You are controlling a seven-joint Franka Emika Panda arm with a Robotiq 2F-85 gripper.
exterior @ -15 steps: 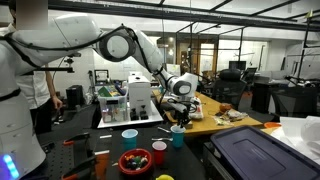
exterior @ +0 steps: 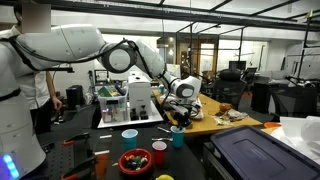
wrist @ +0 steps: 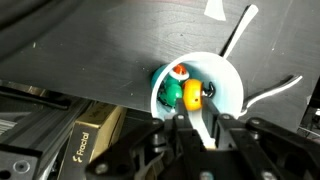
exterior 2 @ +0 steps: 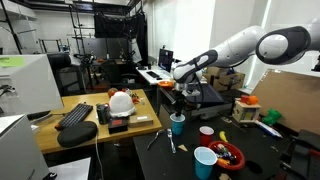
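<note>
In the wrist view, a light blue cup [wrist: 232,78] with a pale inside lies under my gripper. It holds small coloured things, among them an orange piece [wrist: 193,98], a green piece [wrist: 191,91] and something red. The same blue cup [exterior: 178,138] stands on the dark table in exterior view 1, with my gripper [exterior: 182,122] right at its top. From the other side, the gripper [exterior 2: 178,110] is also over the cup [exterior 2: 178,126]. My fingers are close together, and something white shows between them.
A red bowl [exterior: 134,163] with several items, a red cup [exterior: 159,153] and another blue cup [exterior: 130,139] stand nearby. Spoons [wrist: 238,30] lie beside the cup. A cardboard box [wrist: 91,140] is close on its other side. A dark lidded bin [exterior: 262,155] borders the area.
The wrist and hand have shifted slightly over the cup. The cup and the other tableware look unmoved.
</note>
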